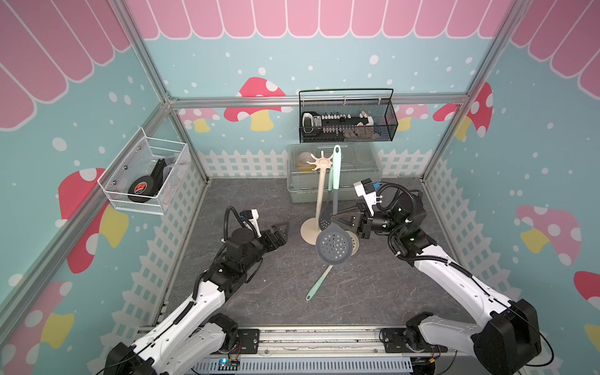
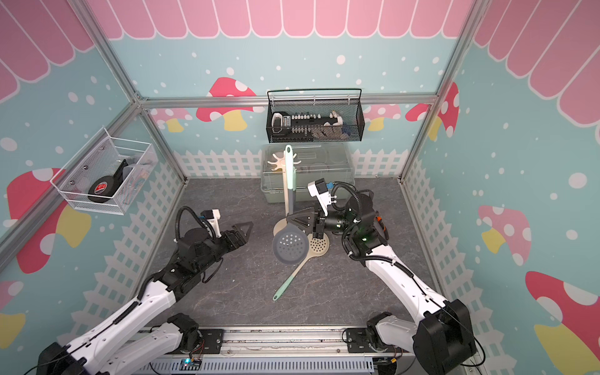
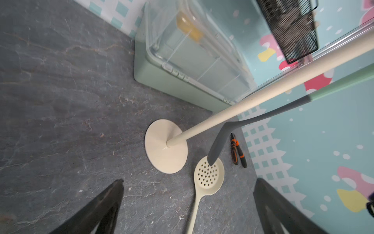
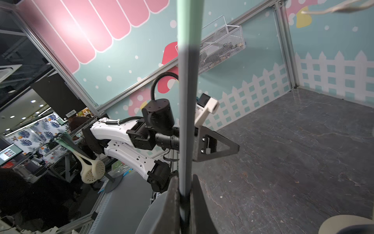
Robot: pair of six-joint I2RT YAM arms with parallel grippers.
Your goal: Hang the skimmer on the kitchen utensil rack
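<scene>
My right gripper (image 1: 342, 218) is shut on the grey shaft of the skimmer (image 1: 334, 244), which is lifted upright, perforated head down, mint handle (image 2: 288, 162) rising in front of the cream rack (image 1: 322, 187). The rack has spoked arms on a post and a round base (image 3: 159, 152). Another mint-handled utensil (image 3: 268, 114) hangs on it, behind the skimmer. My left gripper (image 1: 280, 232) stands open and empty, left of the rack base. A cream slotted spoon (image 3: 208, 175) with a mint handle lies on the table.
A green lidded box (image 2: 337, 162) stands at the back, below a black wire basket (image 1: 347, 125) of tools. A white basket (image 1: 143, 175) hangs on the left wall. Pliers (image 3: 237, 150) lie at the right, partly behind my right arm. The left back of the table is clear.
</scene>
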